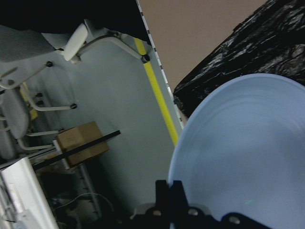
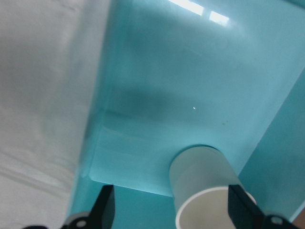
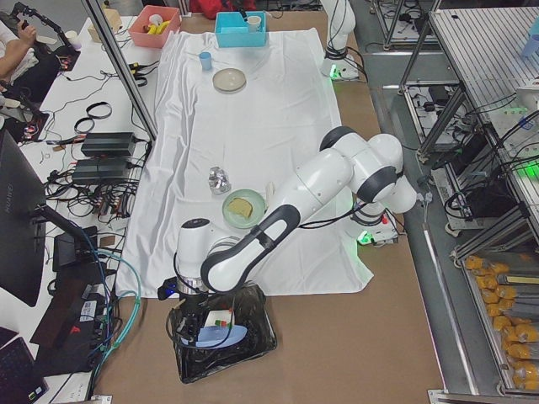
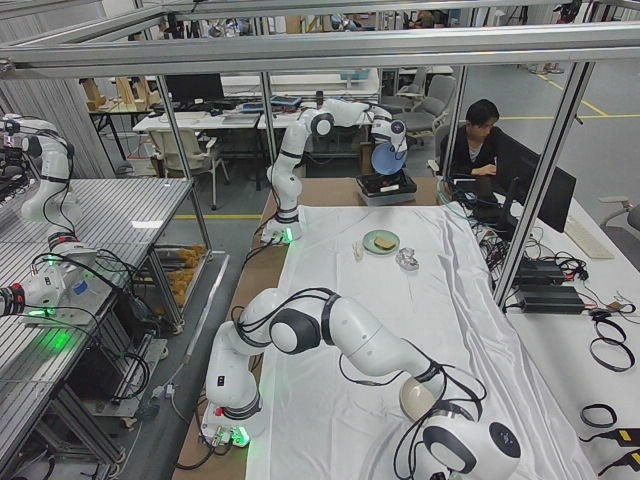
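My left gripper is shut on the rim of a blue plate (image 1: 243,148), held over the black bag-lined bin (image 3: 194,362) at the table's near end in the camera left view. In the right wrist view my right gripper is open over a blue tray (image 2: 157,95). A white cup (image 2: 198,169) stands in the tray, below and partly behind the right-hand finger.
On the white cloth are a green plate with a yellow item (image 3: 240,207), a crumpled foil piece (image 3: 219,181), a beige plate (image 3: 229,79) and a small blue cup (image 3: 205,61). A red box (image 3: 143,38) stands beside the cloth's far end.
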